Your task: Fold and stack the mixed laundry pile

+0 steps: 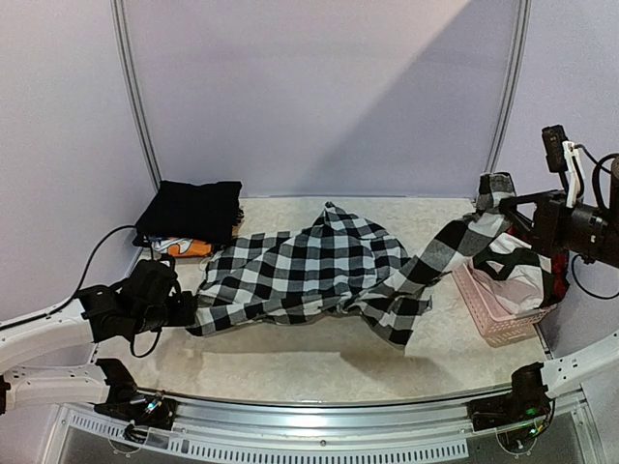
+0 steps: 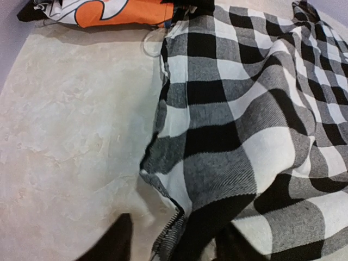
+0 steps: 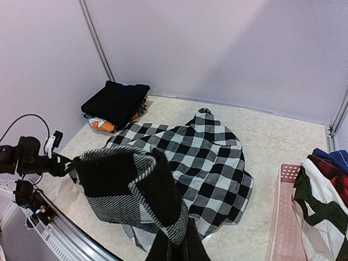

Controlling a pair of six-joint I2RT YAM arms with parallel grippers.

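A black-and-white checked cloth (image 1: 300, 266) lies spread and rumpled across the table. Its right end is lifted high, pinched by my right gripper (image 1: 510, 205), which is shut on it; folded fabric hides the fingertips in the right wrist view. My left gripper (image 1: 189, 311) is at the cloth's near left corner. In the left wrist view its blurred fingers (image 2: 117, 239) stand apart, with bunched checked fabric (image 2: 204, 228) between them and bare table showing beside one finger. A folded stack, black garment (image 1: 193, 208) on top and orange-white fabric (image 1: 184, 247) underneath, sits at the back left.
At the right, a pink basket (image 1: 493, 314) holds more laundry, including white-and-green fabric (image 3: 321, 206) and blue and red pieces. Bare table (image 1: 290, 362) runs along the front edge, and the back right is also clear.
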